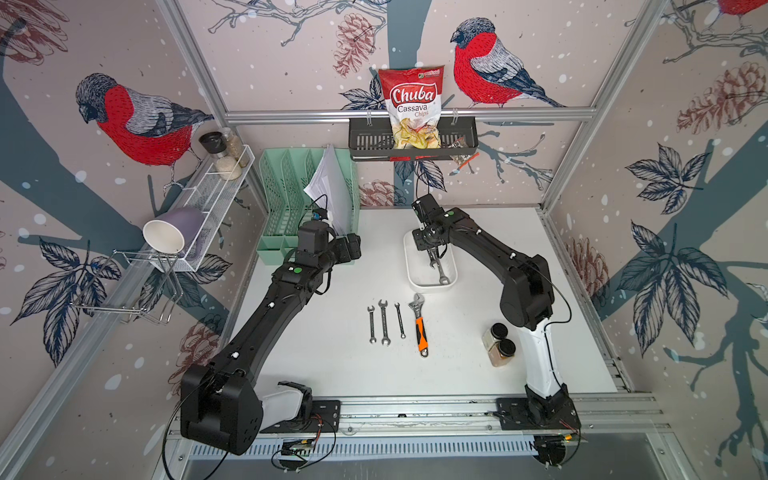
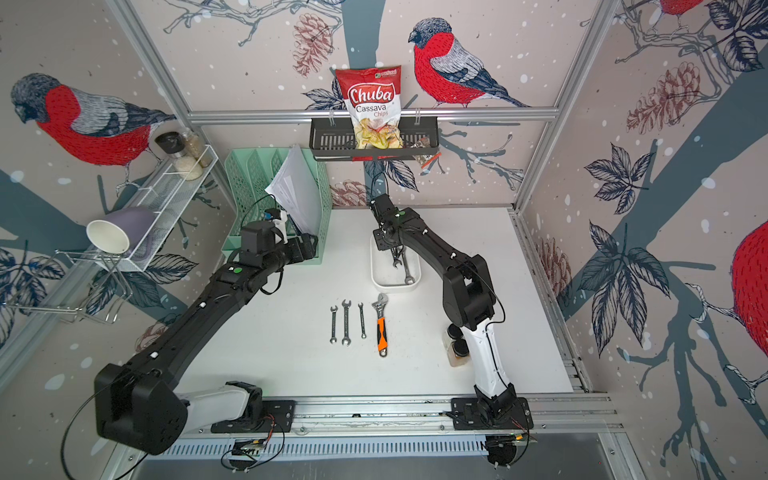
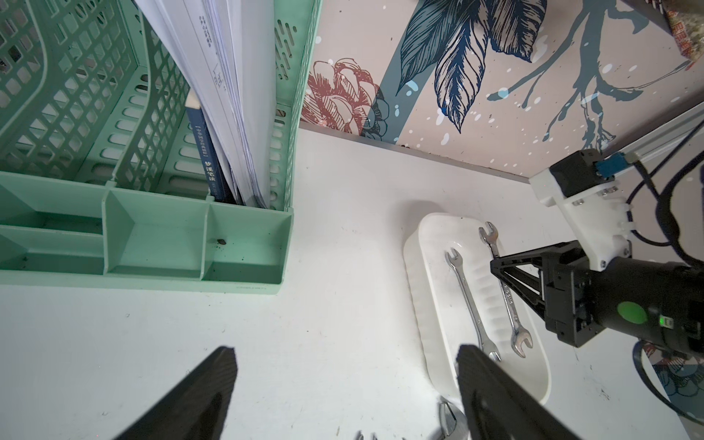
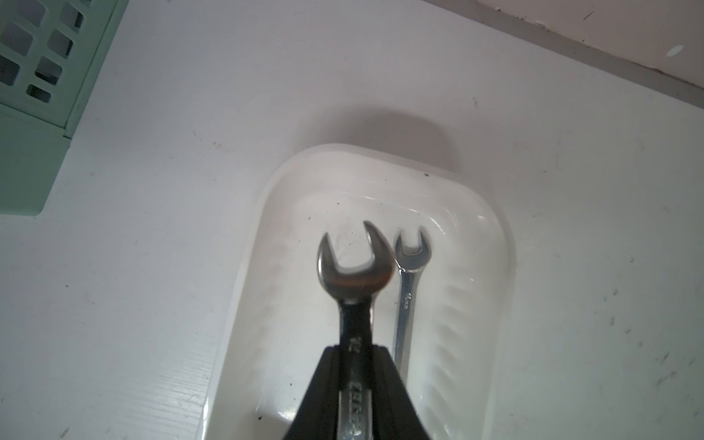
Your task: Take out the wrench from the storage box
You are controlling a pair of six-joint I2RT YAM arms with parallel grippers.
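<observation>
My right gripper is shut on an open-end wrench (image 4: 352, 282), held above the white storage box (image 4: 245, 278) (image 3: 418, 293). A second wrench (image 4: 404, 293) (image 3: 468, 297) lies inside the box. In the left wrist view the held wrench (image 3: 513, 322) appears over the box's right half, between the right gripper's fingers. My left gripper stands open at the left of the table, in front of the green file rack (image 3: 242, 289), with nothing between its fingers.
Three small wrenches (image 1: 384, 324) and an orange-handled adjustable wrench (image 1: 421, 336) lie in front of the box. Two spice jars (image 1: 501, 352) stand near the front right. Papers stand in the rack. A chips bag (image 1: 412, 108) sits in the hanging shelf above the back.
</observation>
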